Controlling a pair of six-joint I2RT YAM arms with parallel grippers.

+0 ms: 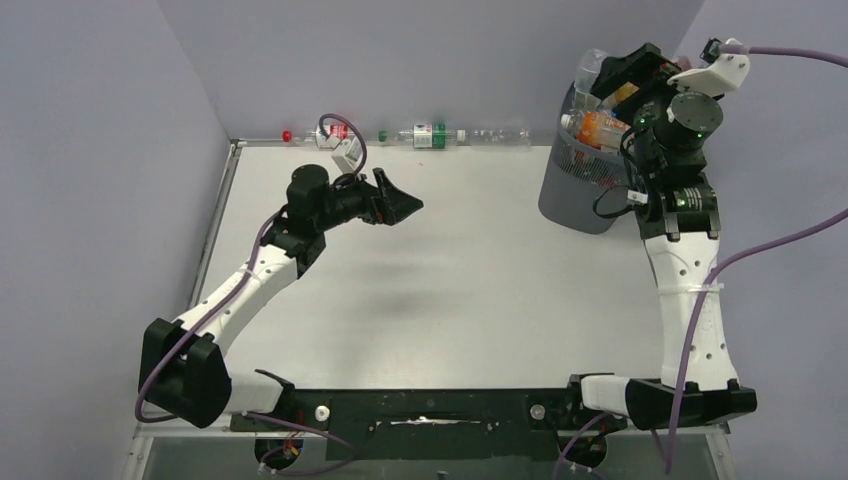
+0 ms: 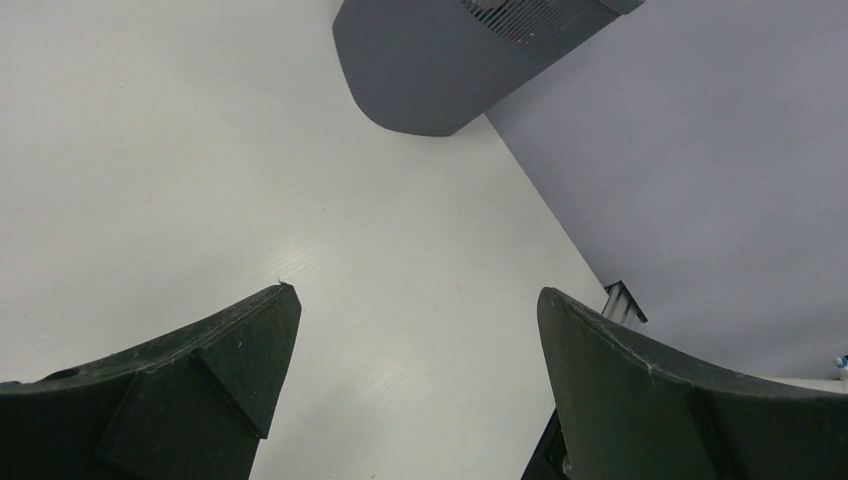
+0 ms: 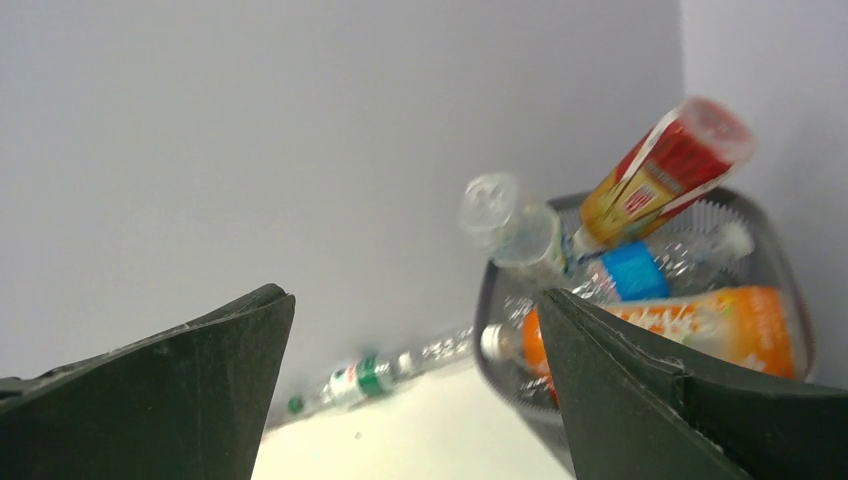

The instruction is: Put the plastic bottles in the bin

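Observation:
The grey bin [image 1: 572, 195] at the back right is full of bottles, among them an orange-labelled bottle [image 3: 734, 330], a blue-labelled one [image 3: 633, 270], a red-and-yellow one [image 3: 660, 165] and a clear one [image 3: 520, 230]. My right gripper is open over the bin, nothing held. My left gripper [image 1: 393, 199] stands open above the left middle of the table, empty. Along the back edge lie a red-capped bottle [image 1: 310, 136], a green-labelled bottle [image 1: 420, 136] and a clear bottle [image 1: 500, 136].
The white table [image 1: 440, 300] is bare between the arms. Grey walls close in at left, back and right, the right one close beside the bin and my right arm.

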